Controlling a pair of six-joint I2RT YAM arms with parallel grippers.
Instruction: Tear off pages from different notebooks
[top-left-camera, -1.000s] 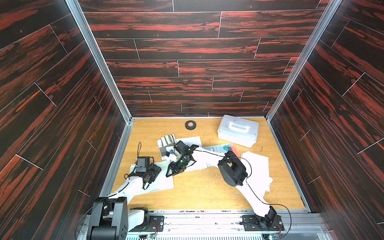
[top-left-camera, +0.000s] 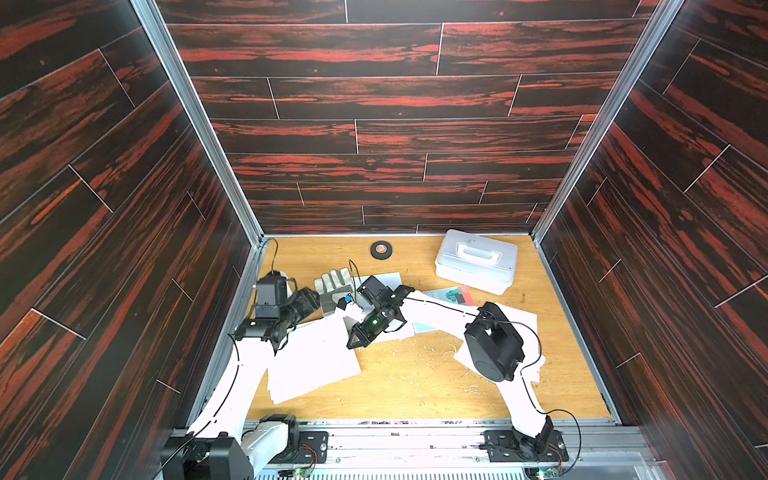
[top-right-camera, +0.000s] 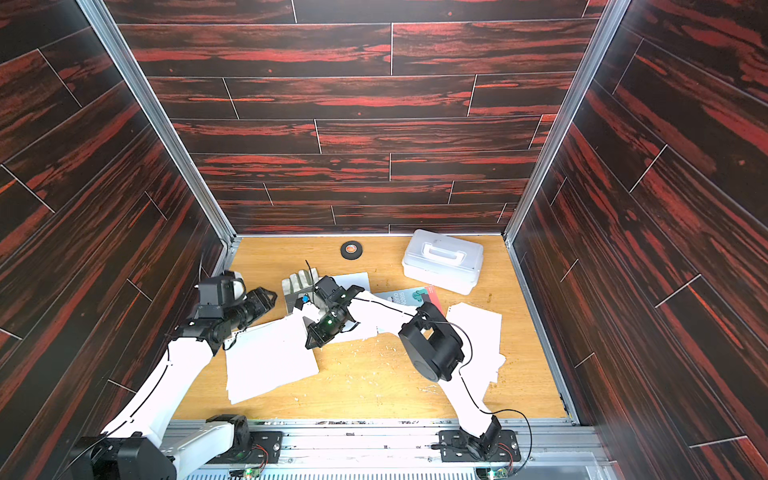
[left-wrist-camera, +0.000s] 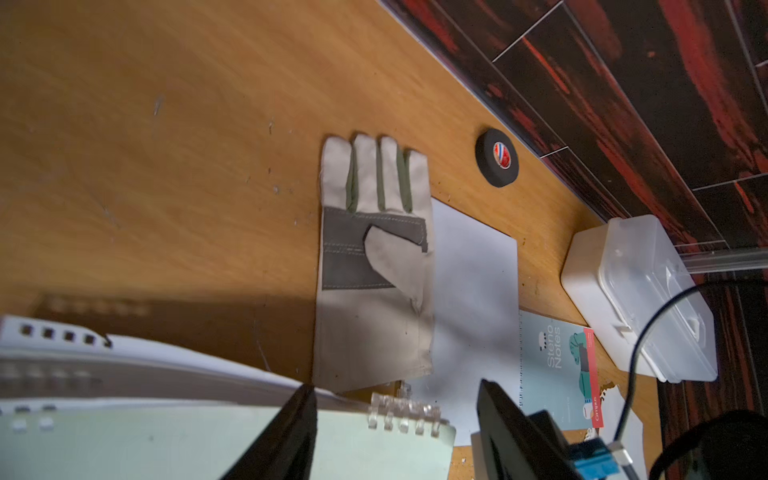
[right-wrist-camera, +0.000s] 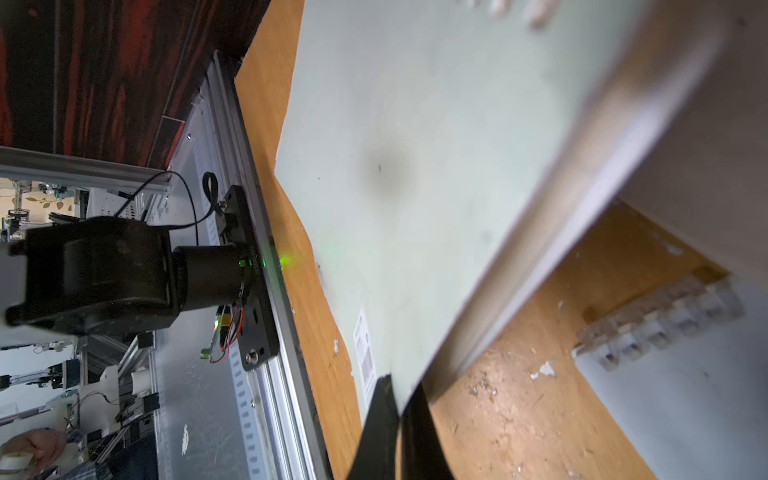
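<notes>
A pale notebook (top-left-camera: 312, 364) with a clear plastic binding (left-wrist-camera: 404, 412) is raised and tilted at the table's left. My right gripper is shut with the notebook's thin edge running in between its fingertips. In the left wrist view my left gripper stands open above the notebook, its fingers on either side of the binding. Another white notebook (left-wrist-camera: 480, 312) lies flat to the right, partly under the right arm. A blue-grey Steno Notes pad (left-wrist-camera: 548, 360) with a red edge lies beyond it.
A work glove (left-wrist-camera: 376, 264) lies behind the raised notebook. Black tape (top-left-camera: 381, 250) and a clear lidded box (top-left-camera: 477, 261) stand at the back. Loose white sheets (top-left-camera: 520, 321) lie at the right. Paper scraps dot the mostly bare front middle.
My left gripper has moved up and away from the notebook toward the back. The notebook has lifted and shifted. My right gripper has moved slightly right.
</notes>
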